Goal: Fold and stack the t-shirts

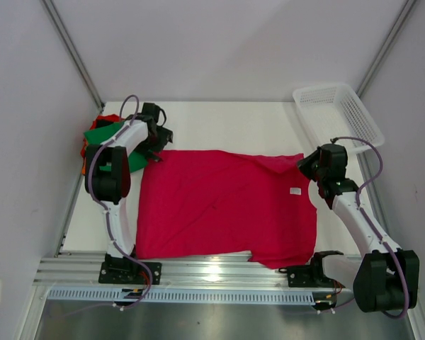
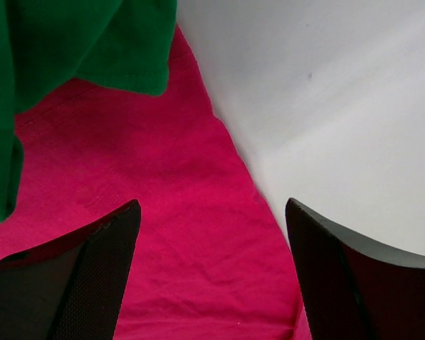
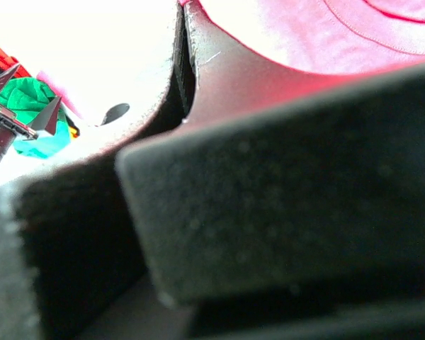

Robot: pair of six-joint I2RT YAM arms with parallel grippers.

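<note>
A red t-shirt (image 1: 219, 205) lies spread across the table, its upper right part folded over. My left gripper (image 1: 159, 152) is over its upper left corner beside a green garment (image 1: 131, 159); in the left wrist view its fingers (image 2: 78, 276) stand apart above red cloth (image 2: 163, 177), nothing between them, with green cloth (image 2: 113, 57) alongside. My right gripper (image 1: 304, 164) is shut at the shirt's upper right corner; in the right wrist view its fingers are closed, with the cloth pinched at their tips.
A white basket (image 1: 336, 99) sits at the back right. A pile of green and orange-red garments (image 1: 106, 122) lies on the left under my left arm. The back middle of the white table (image 1: 227, 124) is clear.
</note>
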